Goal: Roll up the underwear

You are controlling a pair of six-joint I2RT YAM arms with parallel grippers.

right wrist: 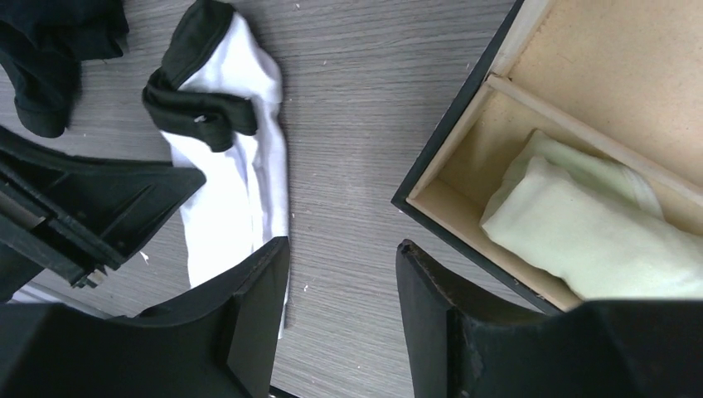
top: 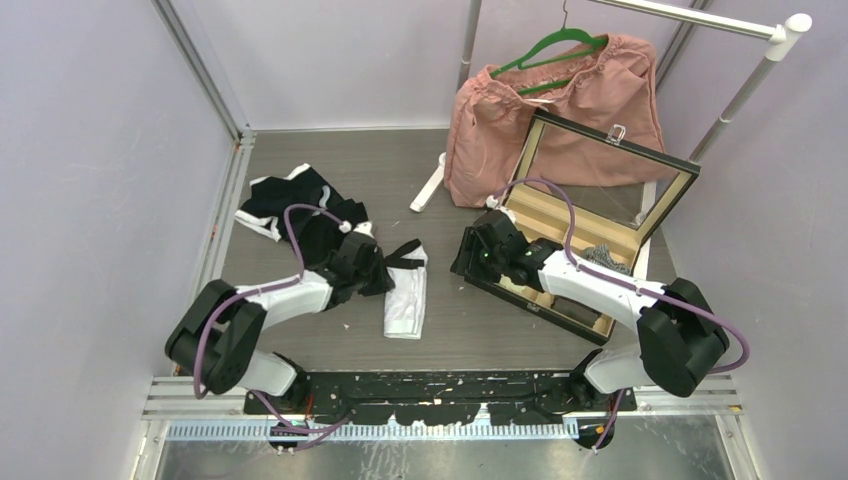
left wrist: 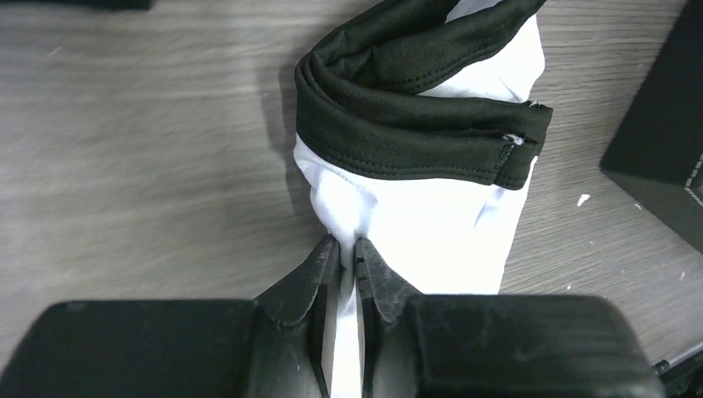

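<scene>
A white underwear with a black waistband (top: 405, 300) lies folded lengthwise on the table, waistband at the far end. My left gripper is at its left edge with fingertips close together and a strip of white cloth between them; whether they grip it is unclear. My right gripper stands open, empty, right of the underwear, by the box's edge.
A wooden box (right wrist: 456, 116) with glass lid and folded cloths stands at the right. Dark clothing (top: 295, 205) lies at the back left. A pink bag (top: 490, 150) hangs behind. The near middle table is clear except for the folded underwear.
</scene>
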